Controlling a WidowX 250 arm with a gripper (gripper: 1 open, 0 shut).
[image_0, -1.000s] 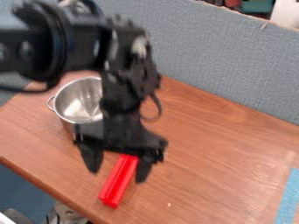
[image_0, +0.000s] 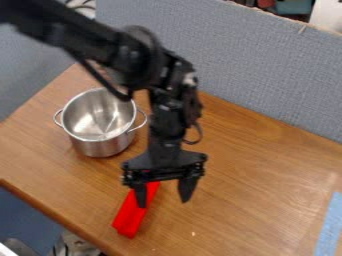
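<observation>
A red elongated block (image_0: 131, 214) lies on the wooden table near its front-left, angled toward the front edge. My black gripper (image_0: 162, 186) is open above the block's rear end, one finger at each side of it or close to that; exact height is hard to tell. A steel pot with handles (image_0: 94, 118) stands behind and left of the gripper.
The wooden table (image_0: 254, 190) is clear to the right. A light blue strip (image_0: 327, 225) runs at the far right. A grey padded wall (image_0: 254, 60) borders the back.
The gripper has moved right and a little down in the view, its arm now further back from the camera. The red block and pot appear unmoved.
</observation>
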